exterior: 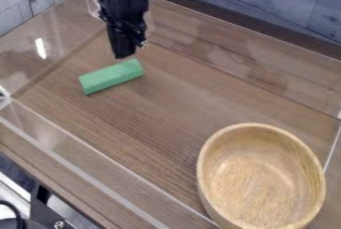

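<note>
A green rectangular block (pixel 111 76) lies on the wooden table toward the upper left. My dark gripper (pixel 124 50) is above and just behind it, apart from it; its fingertips are small and dark, and whether they are open or shut is unclear. A round pale wooden bowl (pixel 261 178) stands at the lower right.
The wooden table (pixel 173 123) is clear across its middle and upper right. Panelled walls border it at the back and upper left, and black cables hang past its lower-left edge.
</note>
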